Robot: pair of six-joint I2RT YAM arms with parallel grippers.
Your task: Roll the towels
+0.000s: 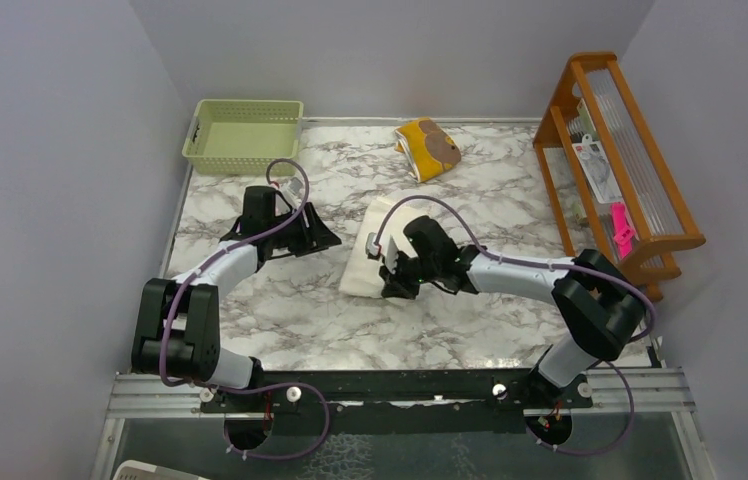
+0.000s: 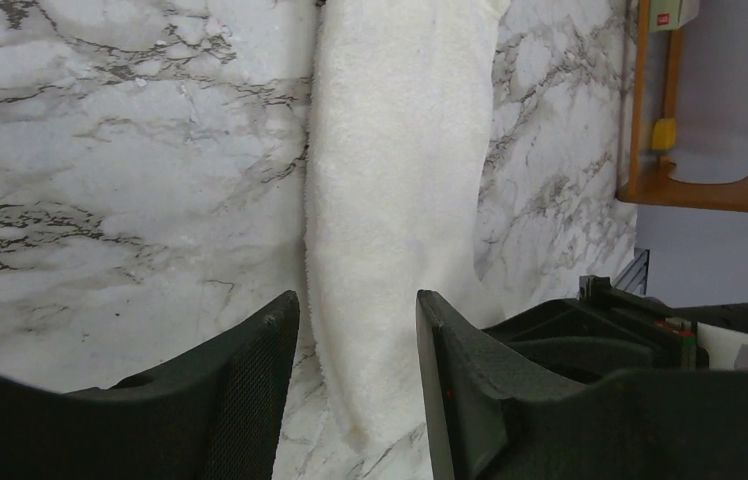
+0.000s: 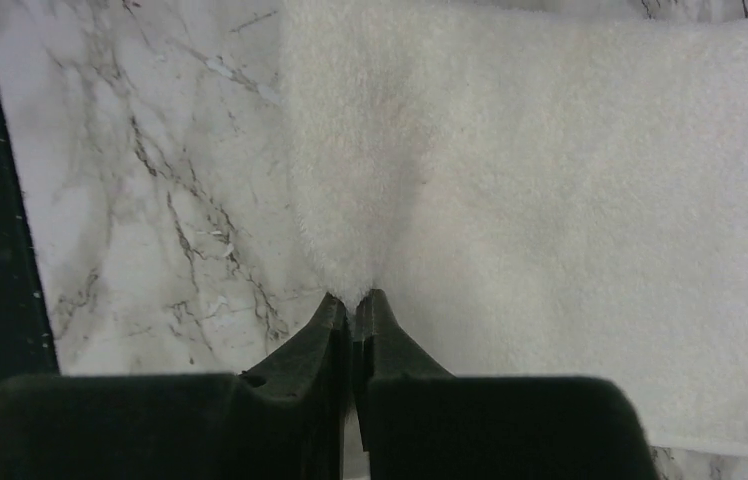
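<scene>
A white towel [image 1: 361, 262] lies on the marble table in the middle of the top view, partly hidden under my right arm. Its near edge is pinched by my right gripper, which is shut on the cloth; a raised fold of towel runs up from the fingertips in the right wrist view. Over bare table left of the towel, my left gripper [image 1: 328, 228] hangs open. In the left wrist view the long white strip of towel [image 2: 395, 150] passes beyond and between the open fingers, none of it held.
A folded yellow and brown towel [image 1: 432, 148] lies at the back. The green basket [image 1: 245, 165] stands at the back left, a wooden rack [image 1: 605, 150] at the right. Bare table surrounds the white towel.
</scene>
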